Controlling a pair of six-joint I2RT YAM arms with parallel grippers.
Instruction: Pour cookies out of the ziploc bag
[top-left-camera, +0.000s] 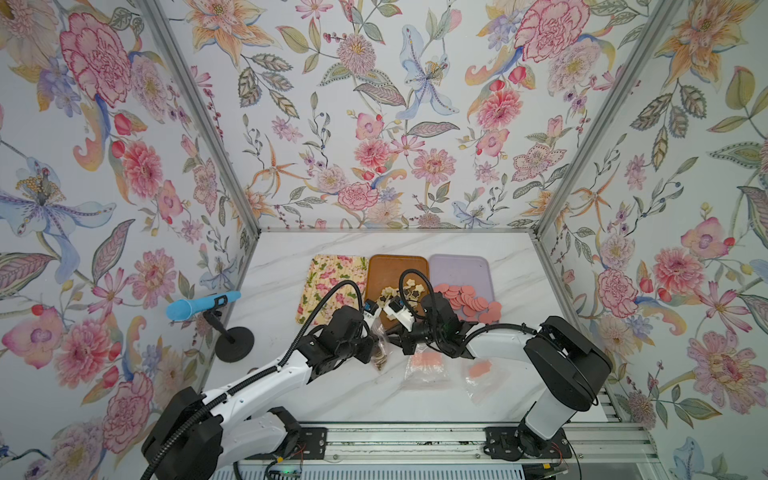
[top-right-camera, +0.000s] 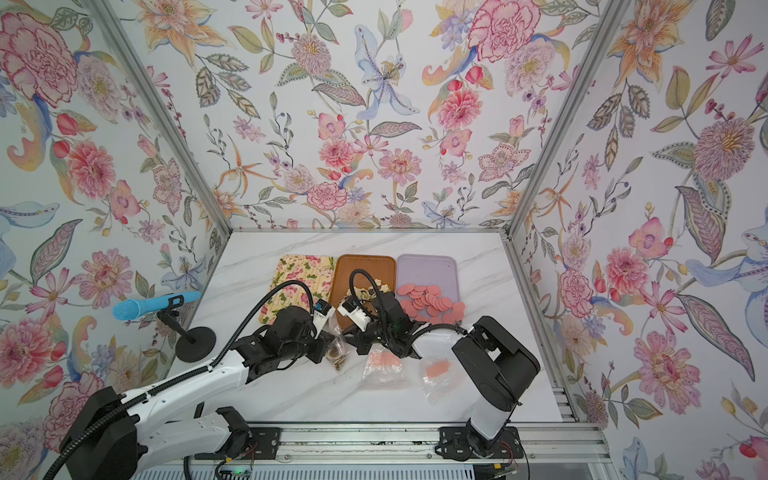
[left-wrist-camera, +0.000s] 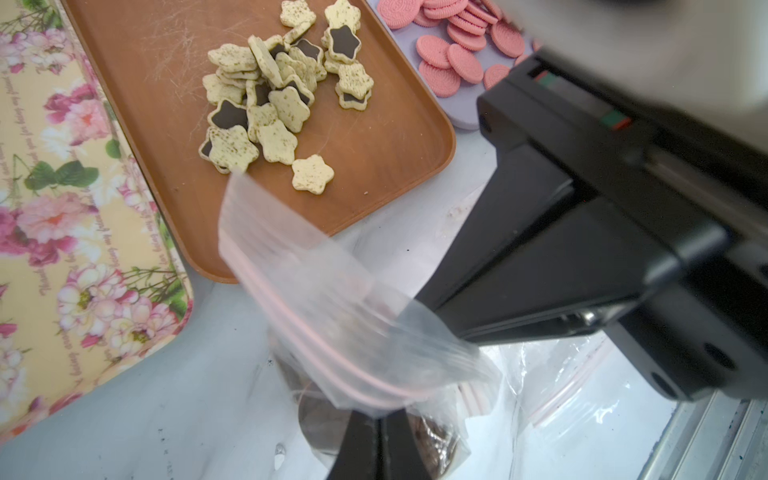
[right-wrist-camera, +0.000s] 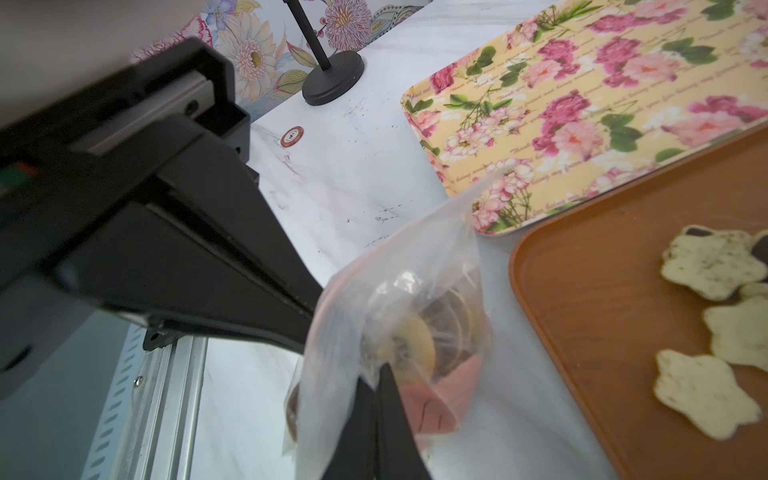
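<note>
A translucent ziploc bag (top-left-camera: 377, 352) with cookies inside hangs upright between my two grippers, just in front of the brown tray (top-left-camera: 397, 268). My left gripper is shut on the bag's top near the pink zip strip. My right gripper is shut on the bag from the other side, its fingertips partly behind the plastic. Star cookies (left-wrist-camera: 264, 112) lie heaped on the brown tray.
A flowered tray (top-left-camera: 328, 280) is at left, a lilac tray (top-left-camera: 460, 268) with pink cookies at right. Two flat bags (top-left-camera: 424, 368) lie in front. A stand with a blue holder (top-left-camera: 204, 304) is at far left.
</note>
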